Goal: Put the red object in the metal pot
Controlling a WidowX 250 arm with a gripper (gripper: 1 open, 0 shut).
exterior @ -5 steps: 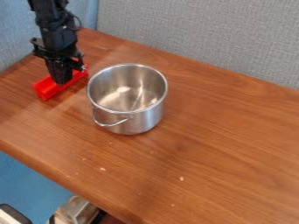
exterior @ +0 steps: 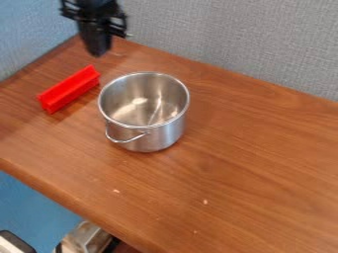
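Observation:
On the table's left side lies a red bar-shaped object (exterior: pixel 69 89), set at a slant, just left of the pot and outside it. The metal pot (exterior: pixel 148 135) stands upright with its open top facing up, and its inside looks empty. High at the back left, the dark gripper (exterior: pixel 97 49) hangs blurred, clear of the red object and behind it. Whether its fingers are apart or together is not visible, and nothing red shows at them.
The wooden table (exterior: pixel 251 163) is bare to the right and front of the pot. A grey textured wall (exterior: pixel 244 40) borders the back. Some metal hardware (exterior: pixel 87 240) sits beyond the table's front left edge.
The gripper has risen up and to the right, away from the red object, which it was over and partly covering. Neither the red object nor the pot has visibly moved.

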